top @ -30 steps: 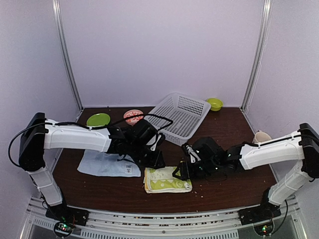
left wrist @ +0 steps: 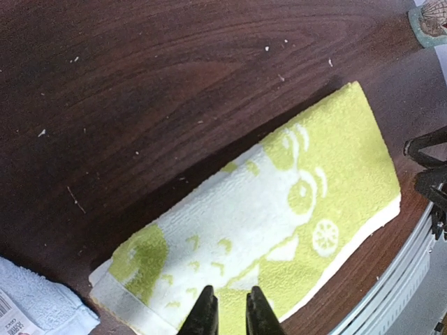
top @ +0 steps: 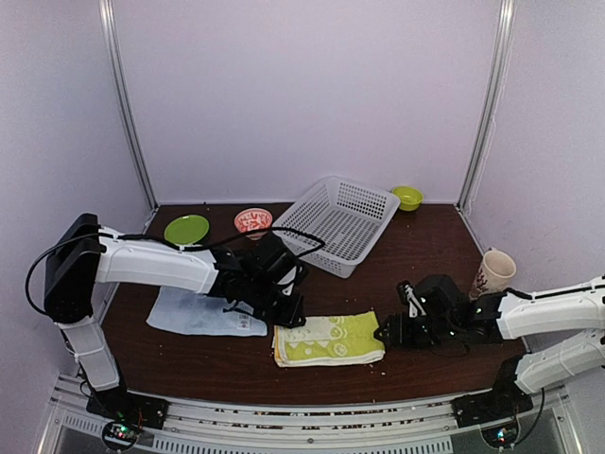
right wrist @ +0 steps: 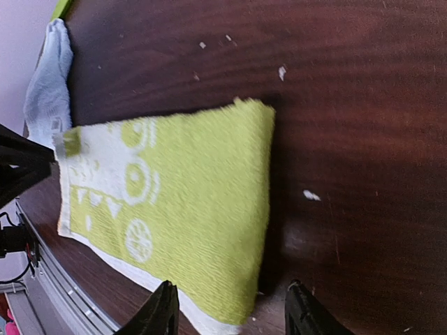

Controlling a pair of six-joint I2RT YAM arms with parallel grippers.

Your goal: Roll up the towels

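Observation:
A yellow-and-white towel (top: 329,340) (left wrist: 300,216) (right wrist: 181,195) lies folded flat in a long strip at the front middle. My left gripper (top: 291,317) is over its left part, shut with nothing visible between the fingers. At its right end is my right gripper (top: 386,333), part open above the towel's edge, holding nothing that shows. A light blue towel (top: 203,312) (left wrist: 35,300) lies flat at the left, partly under the left arm.
Behind are a white basket (top: 336,222), a green plate (top: 186,230), a red bowl (top: 252,219) and a yellow bowl (top: 407,195). A patterned mug (top: 493,271) stands at the right. The front right of the table is mostly clear.
My right gripper has moved right to the towel's end; the yellow towel now reaches further right than about a second ago. My left gripper is slightly lower than a second ago.

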